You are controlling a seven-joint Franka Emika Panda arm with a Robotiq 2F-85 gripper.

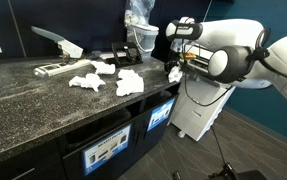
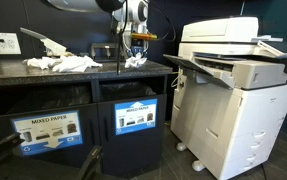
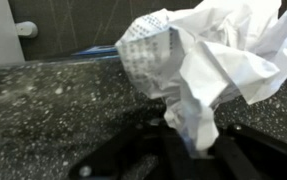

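A crumpled white paper (image 3: 218, 62) with some print on it fills the upper right of the wrist view. My gripper is shut on its lower end. In exterior view 1 this paper (image 1: 174, 74) hangs below my gripper (image 1: 177, 66) at the counter's far right end. Exterior view 2 shows the paper (image 2: 135, 61) low by the counter's right end; whether it touches the top, I cannot tell. Other crumpled papers (image 1: 129, 82) lie apart on the dark speckled counter (image 1: 43, 110).
Two open bins under the counter carry "MIXED PAPER" signs (image 2: 135, 116). A stapler or punch (image 1: 63, 68), a paper cutter (image 1: 58, 42) and a black hole punch (image 1: 126, 54) stand at the back. A large white printer (image 2: 228, 95) stands right of the counter.
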